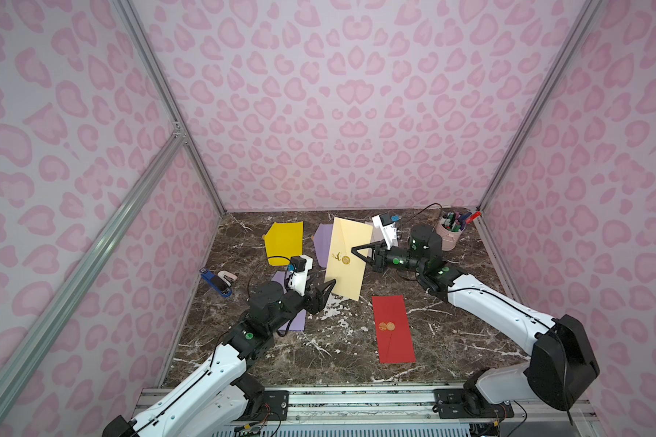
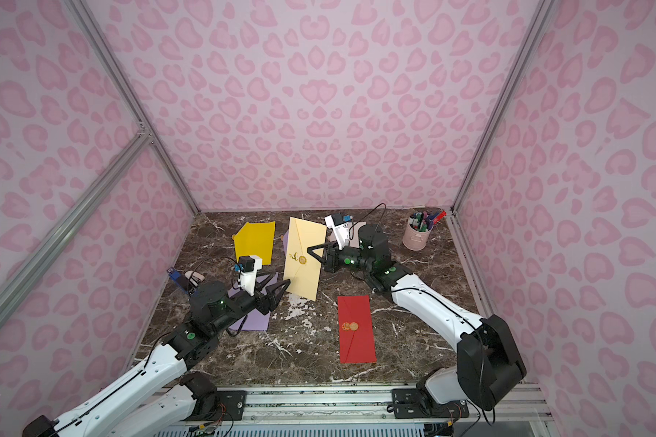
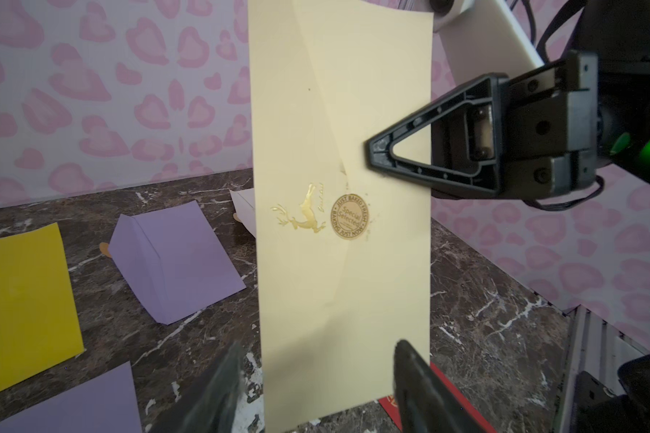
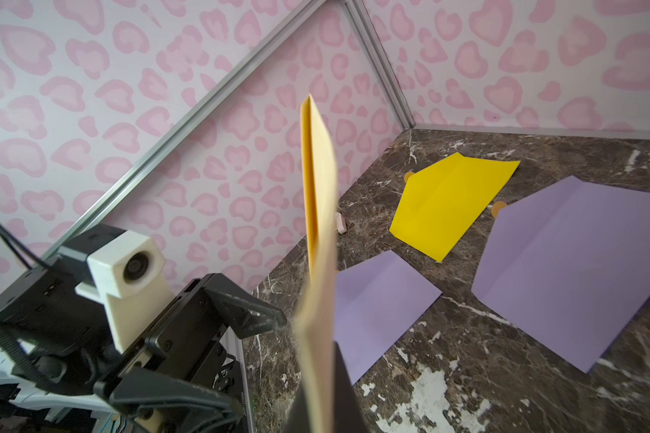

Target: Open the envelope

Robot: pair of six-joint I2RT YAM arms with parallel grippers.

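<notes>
A cream envelope [image 1: 347,258] is held upright above the table, its sealed face turned towards my left gripper [image 1: 328,294]. My right gripper [image 1: 355,251] is shut on its right edge. In the left wrist view the gold seal [image 3: 349,216] and gold deer print sit mid-envelope, and the flap's diagonal fold runs down to the seal. From the right wrist view the envelope [image 4: 317,216] appears nearly edge-on, rising between the fingers. My left gripper stands part open near its lower left, with nothing between its fingers; a small gap separates them from the paper.
A red envelope [image 1: 393,331] lies front right. Yellow [image 4: 444,205] and purple [image 4: 570,267] envelopes lie at the back and left. A blue stapler-like object [image 1: 215,282] rests at the left edge, a pen cup [image 1: 450,234] at the back right. Free table lies in front.
</notes>
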